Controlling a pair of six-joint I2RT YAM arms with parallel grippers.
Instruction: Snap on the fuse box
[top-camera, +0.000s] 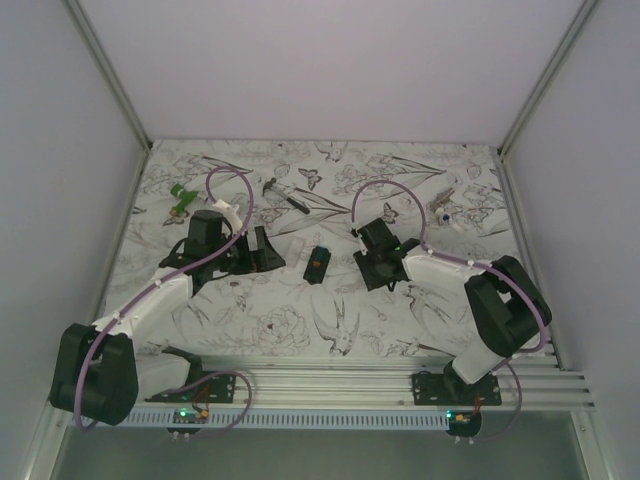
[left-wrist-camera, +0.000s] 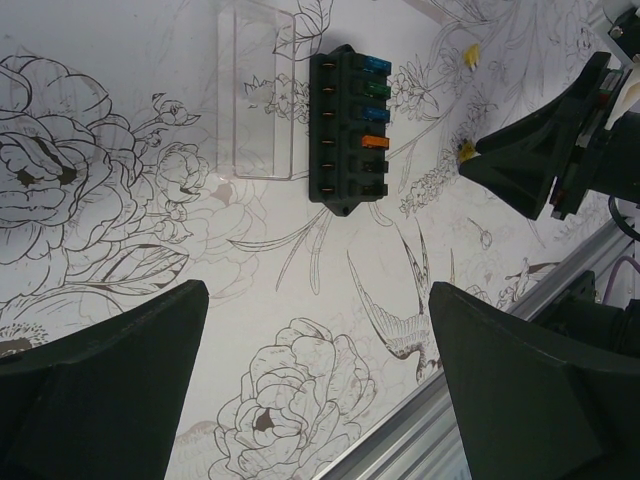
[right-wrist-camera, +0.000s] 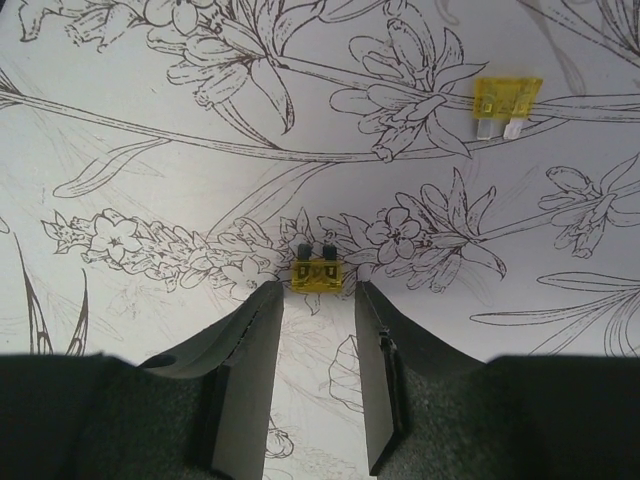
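Observation:
The black fuse box (top-camera: 317, 264) sits mid-table, holding a row of coloured fuses (left-wrist-camera: 374, 142), with its clear cover (left-wrist-camera: 255, 95) lying beside it. My left gripper (top-camera: 262, 250) hovers left of them, open and empty. My right gripper (top-camera: 365, 270) is to the right of the box, low over a small yellow fuse (right-wrist-camera: 316, 275); its two fingertips are part open, one on each side of that fuse's near edge. A second yellow fuse (right-wrist-camera: 506, 98) lies farther off in the right wrist view.
A hammer (top-camera: 285, 195) and a green tool (top-camera: 182, 200) lie toward the back left, small items (top-camera: 443, 210) at the back right. The front edge of the table has a metal rail (top-camera: 330, 365). The centre back is mostly clear.

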